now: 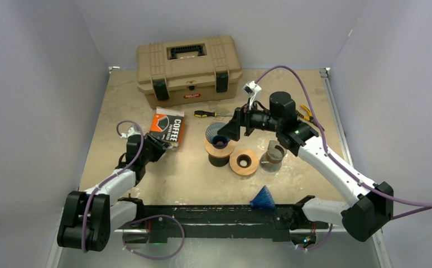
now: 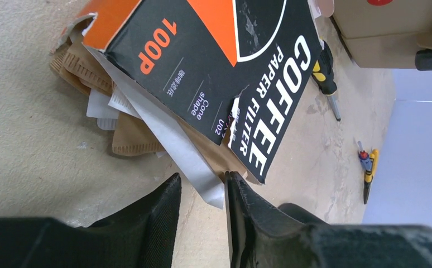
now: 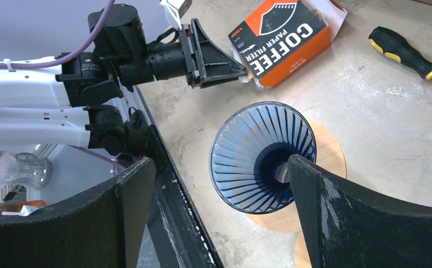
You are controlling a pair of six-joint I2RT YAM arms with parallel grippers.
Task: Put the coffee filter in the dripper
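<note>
The coffee filter box (image 2: 247, 61), black and orange, lies on the table with its torn end toward my left gripper. Brown paper filters (image 2: 133, 134) stick out from under it. The fingers of that gripper are parted, and the pale tip of a cardboard flap (image 2: 200, 173) reaches into the gap. Whether the fingers touch the flap or a filter cannot be told. In the right wrist view, the clear ribbed dripper (image 3: 247, 131) sits on a wooden ring (image 3: 331, 153). My right gripper is open at the dripper, one finger overlapping its rim.
Behind stands a tan toolbox (image 1: 188, 72), with a screwdriver (image 1: 205, 113) in front of it. A second wooden ring (image 1: 235, 168) and a glass jug (image 1: 273, 156) are right of the dripper. A blue cone (image 1: 263, 199) lies at the front edge. Front left table is clear.
</note>
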